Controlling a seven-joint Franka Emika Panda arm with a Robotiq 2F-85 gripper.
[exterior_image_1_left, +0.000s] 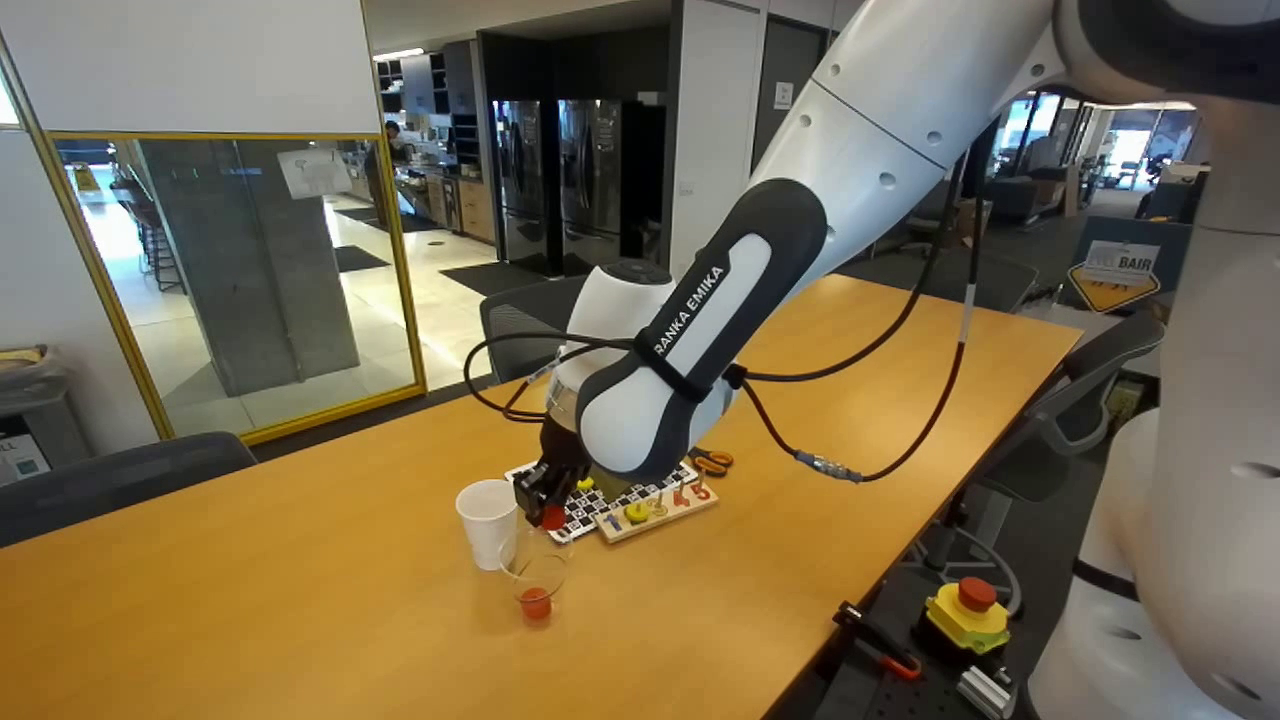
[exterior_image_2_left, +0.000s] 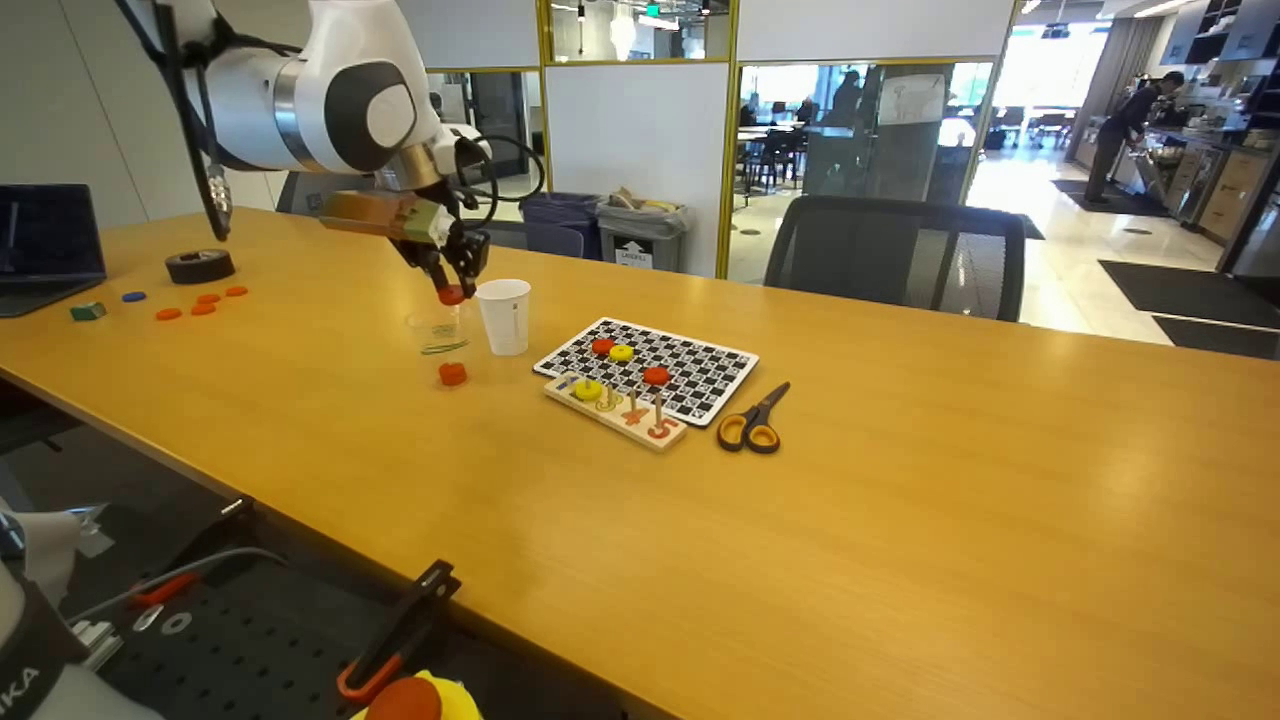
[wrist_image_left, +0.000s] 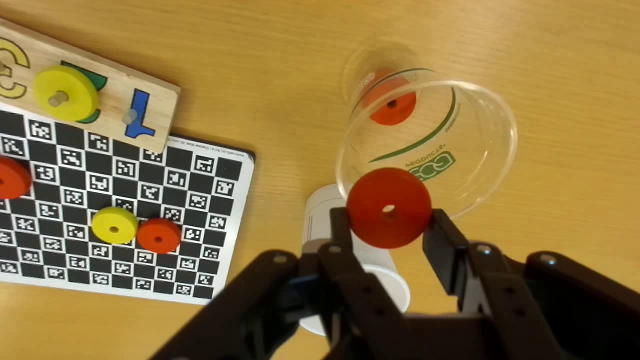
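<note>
Held between the fingertips of my gripper is a red disc (wrist_image_left: 390, 207) with a small centre hole; the fingers are shut on it. It hangs above the table, and in the wrist view it overlaps the near rim of a clear cup (wrist_image_left: 510, 135). Another red piece (wrist_image_left: 393, 108) shows through that cup's wall, at its bottom. Beside the clear cup stands a white cup (exterior_image_2_left: 505, 318), partly hidden behind my fingers in the wrist view. In exterior view 1 the gripper (exterior_image_1_left: 552, 510) is just above and behind the clear cup (exterior_image_1_left: 534, 564).
A checkered board (exterior_image_2_left: 708, 378) carries two red discs and a yellow one. Against it lies a wooden number board (exterior_image_2_left: 618, 414) with pegs and a yellow ring. Scissors (exterior_image_2_left: 753, 422) lie to the right. Orange discs and black tape (exterior_image_2_left: 200, 265) sit at far left.
</note>
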